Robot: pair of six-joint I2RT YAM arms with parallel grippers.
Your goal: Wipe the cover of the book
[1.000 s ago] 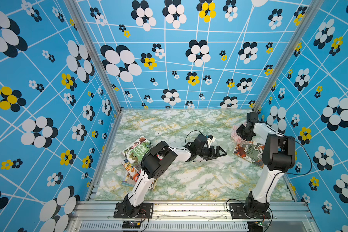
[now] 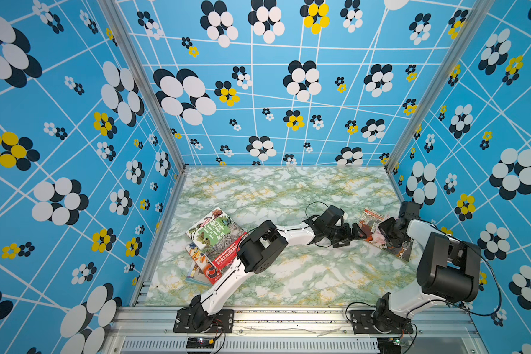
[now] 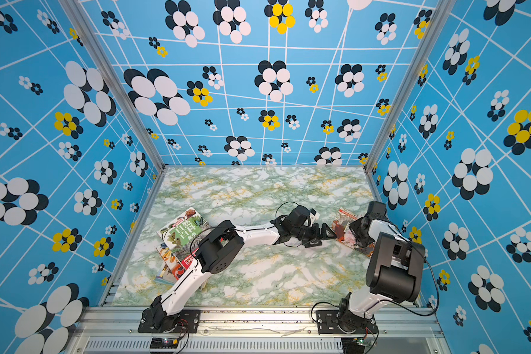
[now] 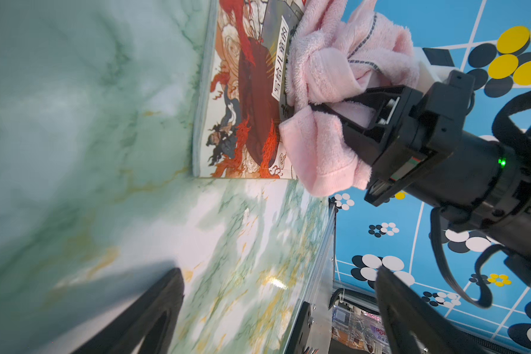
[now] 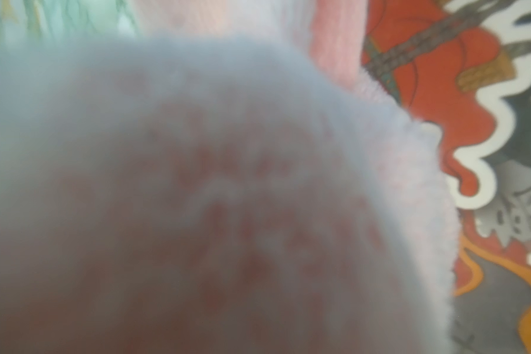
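Observation:
The book with an illustrated cover lies at the right of the table, partly hidden by the right arm. My right gripper is shut on a bunched pink towel, which rests over part of the cover. In the right wrist view the blurred towel fills most of the picture, with the book's red and grey cover beside it. By the book's left edge is my left gripper, its fingers apart. Its two fingers show bare table between them in the left wrist view.
Several other books lie overlapping at the table's left, partly behind the left arm. The back of the marbled table is clear, as is its front middle. A blue patterned wall stands close on the right.
My right gripper has come forward with the towel, from behind the book to over its cover. The left gripper has moved right, up to the book's left side.

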